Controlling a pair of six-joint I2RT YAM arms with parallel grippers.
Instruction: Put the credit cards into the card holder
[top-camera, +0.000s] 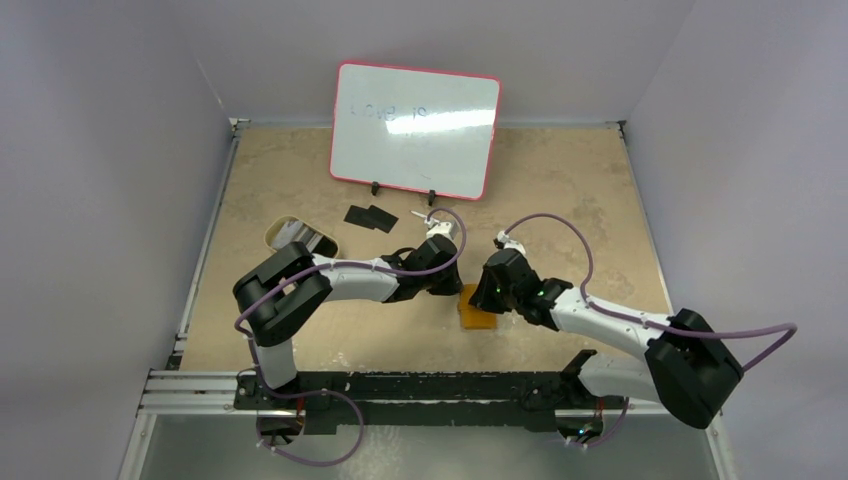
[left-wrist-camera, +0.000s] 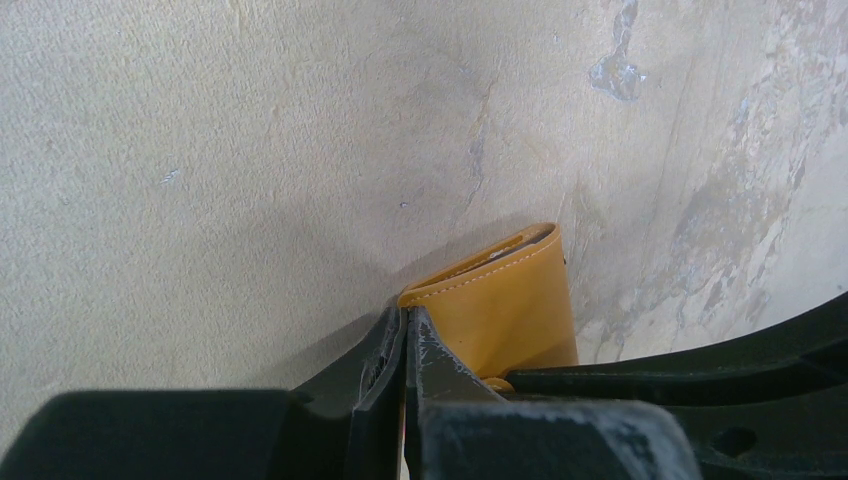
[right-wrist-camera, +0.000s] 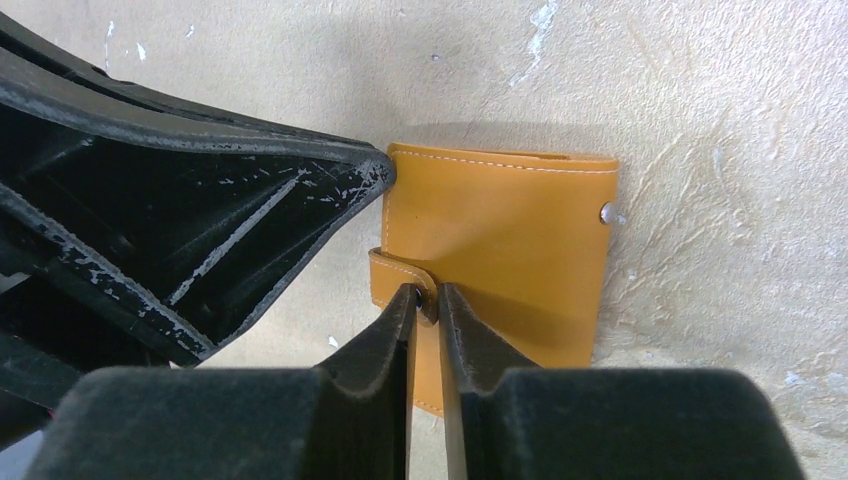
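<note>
The orange card holder (right-wrist-camera: 500, 230) lies on the table with its slotted edge toward the back. A snap strap (right-wrist-camera: 395, 275) crosses its left side. My right gripper is over the strap, its fingers a little apart, with the strap's loose end between the tips; whether they touch it is unclear. My left gripper is shut, tips against the holder's back left corner; I cannot tell if the leather edge is pinched. Two black cards, a left one (top-camera: 357, 215) and a right one (top-camera: 382, 218), lie farther back, overlapping slightly.
A tan basket (top-camera: 270, 236) with grey and dark flat items stands at the left, partly behind the left arm. A whiteboard (top-camera: 415, 130) leans at the back. A white pen-like item (top-camera: 420, 215) lies before it. The table's right side is bare.
</note>
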